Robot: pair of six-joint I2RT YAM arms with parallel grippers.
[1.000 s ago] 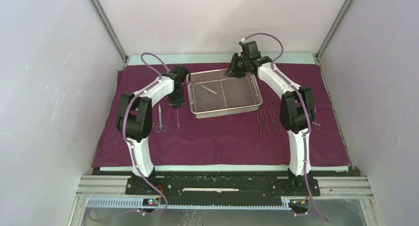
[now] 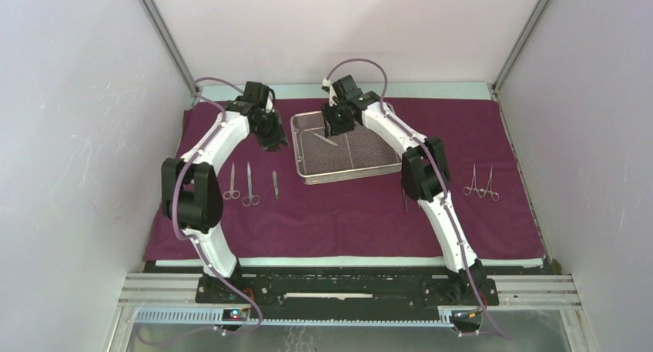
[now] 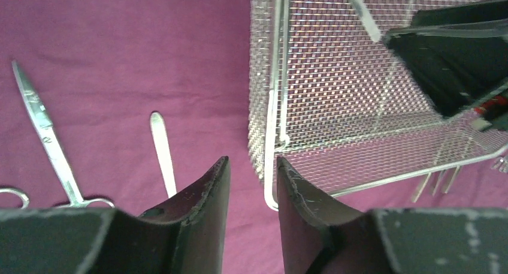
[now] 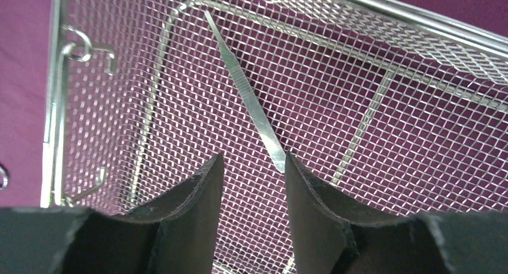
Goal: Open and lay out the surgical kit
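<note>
A wire mesh tray (image 2: 312, 179) stands at the back middle of the purple cloth. One flat metal handle (image 4: 253, 106) lies alone on its mesh floor. Over the tray hangs my right gripper, part open and empty, its right fingertip appearing near the handle's wide end; contact cannot be judged. Just left of the tray, my left gripper is held above the cloth, its fingers apart with nothing between them. Laid out left of the tray are two scissors (image 2: 232, 184) (image 2: 250, 187) and a second flat handle (image 3: 160, 148).
Clamps (image 2: 480, 184) lie at the far right of the cloth. Several slim tools (image 3: 436, 181) lie in front of the tray's right end, largely hidden by the right arm in the top view. The front middle of the cloth (image 2: 339, 221) is bare.
The handle left of the tray has been let go and lies on the cloth. My left gripper has drawn back toward the rear. The right gripper has moved left across the tray, toward the remaining handle.
</note>
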